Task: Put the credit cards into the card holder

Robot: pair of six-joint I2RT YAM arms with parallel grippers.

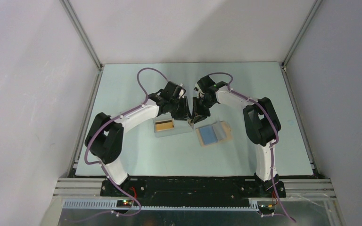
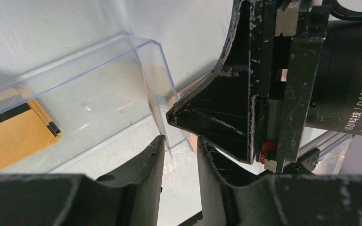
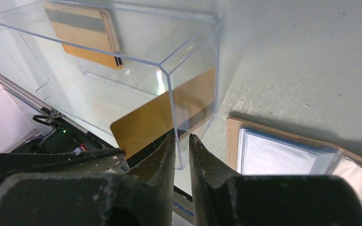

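The clear acrylic box [image 1: 169, 133] sits at the table's middle, a stack of gold cards [image 2: 9, 141] inside its left part. A loose gold card with a dark stripe [image 3: 141, 122] stands tilted at the box's right end. My right gripper is shut on the box's end wall; whether it also pinches the card is unclear. My left gripper is partly open at the same end, beside the card's edge. The card holder [image 3: 283, 155], tan with a blue-and-clear sleeve, lies right of the box.
The two arms nearly meet over the box. Bare table surrounds them at the back, sides and front. Walls stand to the left, right and back.
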